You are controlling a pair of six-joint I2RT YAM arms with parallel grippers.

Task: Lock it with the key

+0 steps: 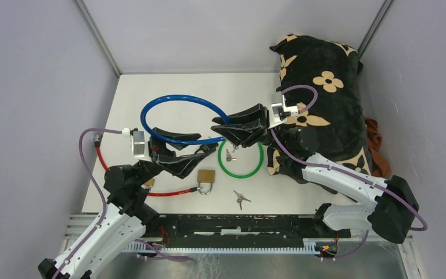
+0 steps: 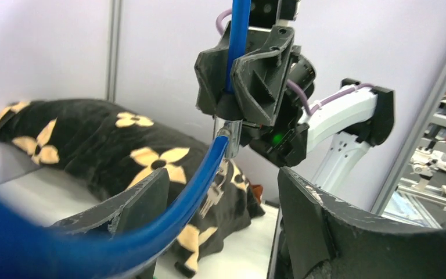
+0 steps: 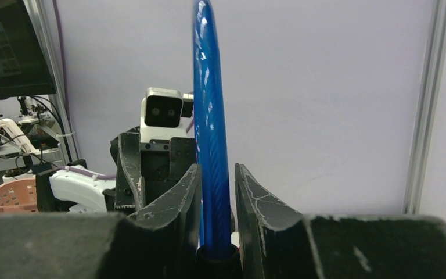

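Note:
A blue cable lock [image 1: 180,96] is held up over the table, forming a loop. My right gripper has its fingers around the black end of that loop, with a metal fitting showing below in the left wrist view; whether it is tight cannot be told. My left gripper is part open, the blue cable passing over it, its fingers a little apart from the right gripper. A brass padlock [image 1: 206,175] joined to a red cable [image 1: 168,193] lies on the table. A loose key [image 1: 240,198] lies to its right, and more keys [image 1: 229,156] sit within the green loop.
The green cable loop [image 1: 241,175] lies mid-table. A dark flowered cushion [image 1: 328,81] fills the right side, with brown cloth behind it. The back-left of the white table [image 1: 151,87] is clear. Walls stand on three sides.

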